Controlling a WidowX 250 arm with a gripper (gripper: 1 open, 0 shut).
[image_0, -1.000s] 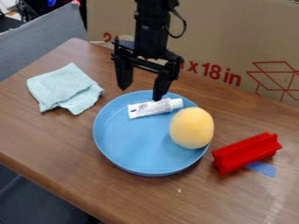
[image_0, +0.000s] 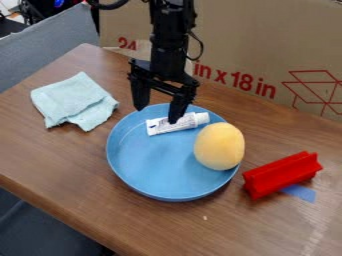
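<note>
My black gripper (image_0: 160, 100) hangs open over the back part of a blue plate (image_0: 154, 165), its fingers spread either side above a white tube (image_0: 178, 123) with dark print. A pale yellow rounded object (image_0: 219, 147) rests on the plate's right side. A light blue folded cloth (image_0: 74, 102) lies on the wooden table left of the plate, and a red object (image_0: 282, 174) lies to the plate's right.
A cardboard box (image_0: 267, 50) stands along the back. A blue tape strip (image_0: 299, 192) is beside the red object. The table's front part (image_0: 160, 225) is clear; its left edge borders a dark gap.
Over the last second my gripper has moved slightly down and a little left toward the tube. The objects on the table have not visibly moved.
</note>
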